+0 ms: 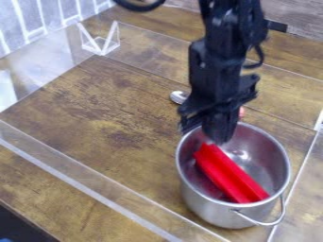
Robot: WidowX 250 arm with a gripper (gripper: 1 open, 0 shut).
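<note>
A red elongated object (233, 178) lies inside a steel pot (202, 203) with a wire handle at the lower right. My black gripper (209, 128), blurred, hangs over the pot's back rim, above the upper end of the red object. Whether anything is between its fingers is hard to see; it looks shut.
A spoon (179, 96) lies behind the gripper on the wooden table (94, 142). A clear plastic piece (98, 38) is at the back left. The table's middle and left are otherwise clear.
</note>
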